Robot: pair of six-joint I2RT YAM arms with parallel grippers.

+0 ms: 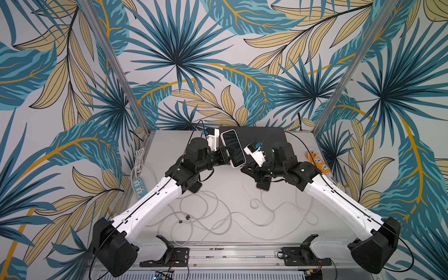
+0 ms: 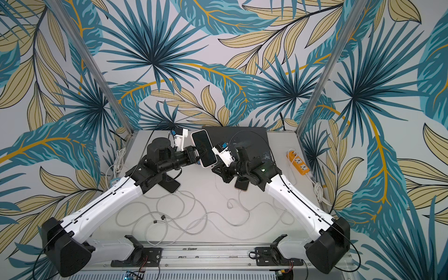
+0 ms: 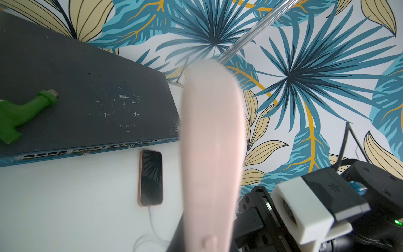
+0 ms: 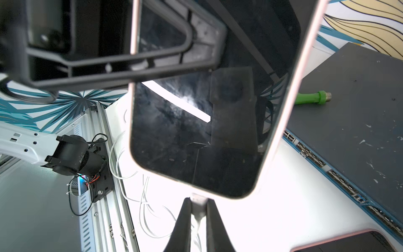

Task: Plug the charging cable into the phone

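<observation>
Above the table my left gripper (image 1: 227, 155) is shut on a phone (image 1: 232, 145) with a dark screen and pale pink frame. The left wrist view sees that phone (image 3: 213, 159) edge-on, blurred, hiding most of the fingers. My right gripper is shut on the white plug (image 4: 199, 205) of the charging cable, its dark fingers (image 4: 183, 224) pinching it from both sides. In the right wrist view the plug's top meets the lower edge of the held phone (image 4: 193, 138); whether its tip is inside the port cannot be told.
A second phone (image 3: 151, 178), with a cable at its end, lies by the dark network box (image 3: 84, 84). A green fitting (image 3: 27, 111) rests on the box. Another dark phone (image 2: 169, 183) lies under the left arm. White cables (image 1: 219, 219) loop across the front table.
</observation>
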